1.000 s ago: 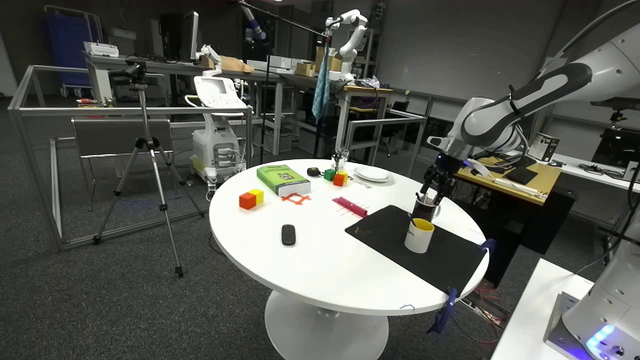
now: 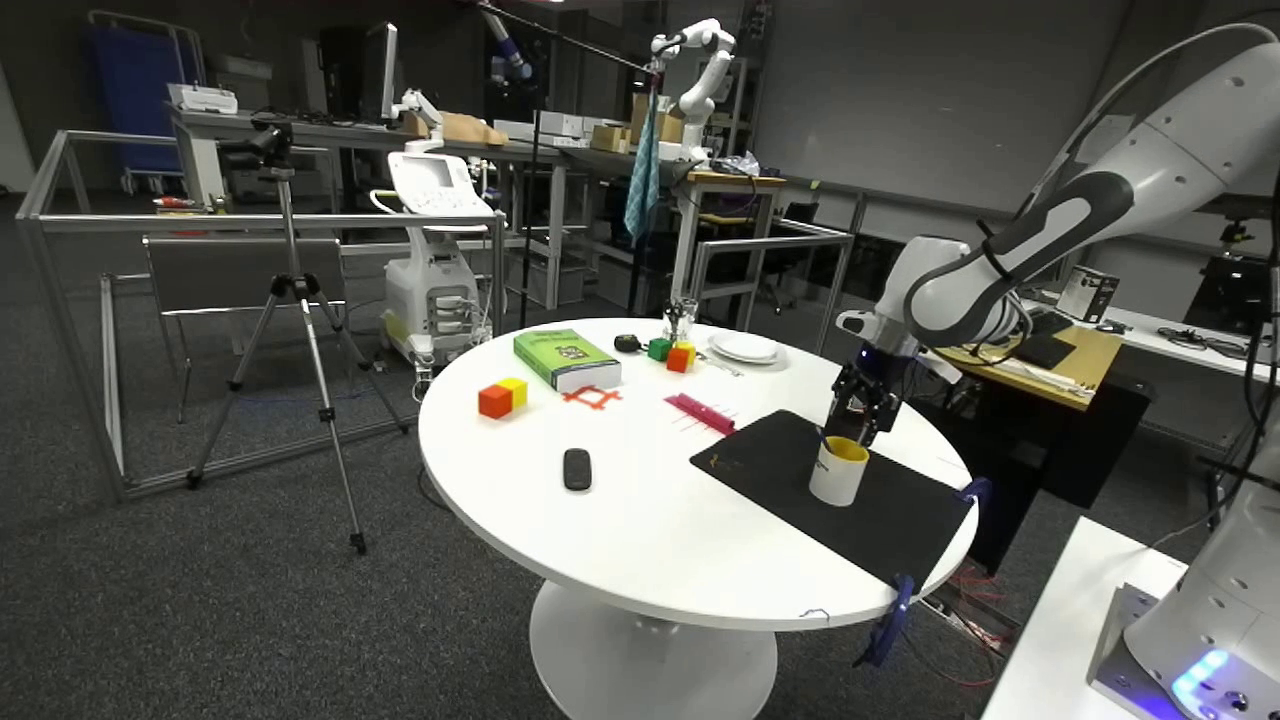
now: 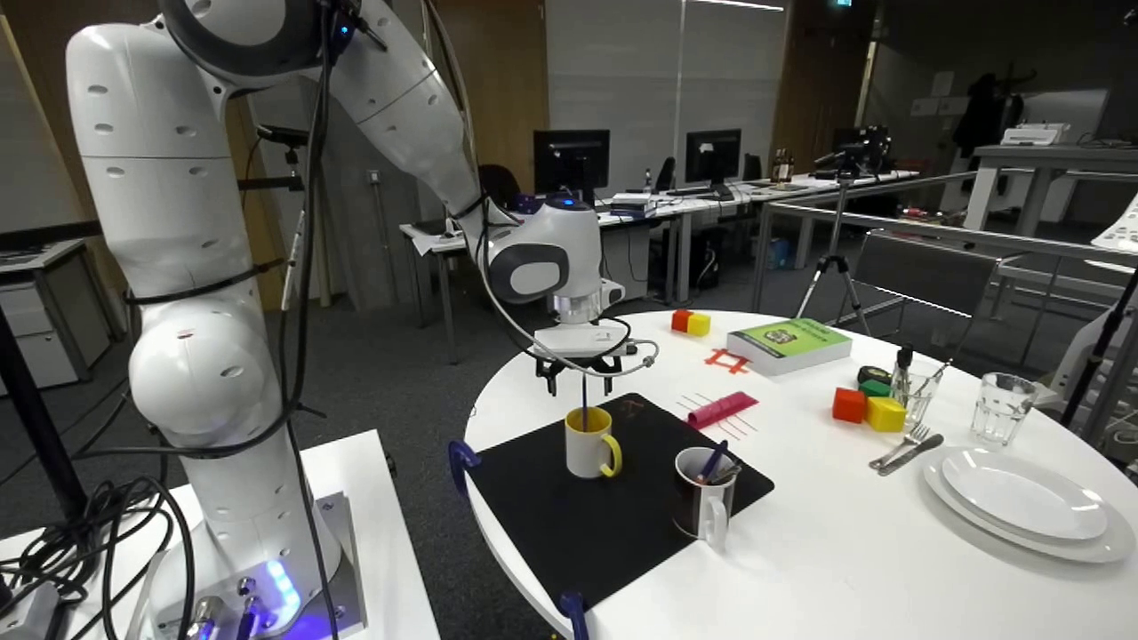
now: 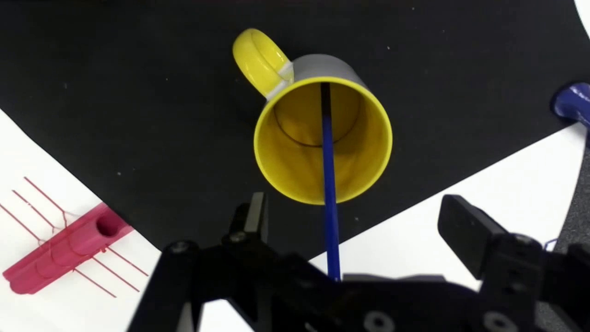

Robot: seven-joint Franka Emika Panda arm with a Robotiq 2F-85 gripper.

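A white mug with yellow inside and handle (image 4: 265, 55) stands upright on the black mat (image 4: 138, 99). A dark blue pen-like stick (image 4: 330, 182) leans in it, its upper end reaching toward my gripper in the wrist view. My gripper is open above the mug, fingers wide apart, neither seen touching the stick. In exterior view 2 the gripper (image 3: 581, 382) hangs over this mug (image 3: 589, 448). A second mug, dark with a white handle and (image 3: 693, 512) with pens (image 3: 712, 464) in it, stands nearby on the mat; in exterior view 1 the gripper (image 2: 866, 420) largely hides it.
A pink holder (image 3: 723, 410) lies just off the mat. Farther away are a green book (image 3: 789, 343), coloured blocks (image 3: 850, 405), glasses (image 3: 1000, 411), cutlery (image 3: 907, 453) and white plates (image 3: 1024, 501). Blue clamps (image 2: 888, 624) grip the table edge. The table's near left is mostly clear.
In exterior view 1 my gripper has shifted slightly left and its wrist stands more upright. It now covers most of the second mug. The yellow-lined mug has stayed put.
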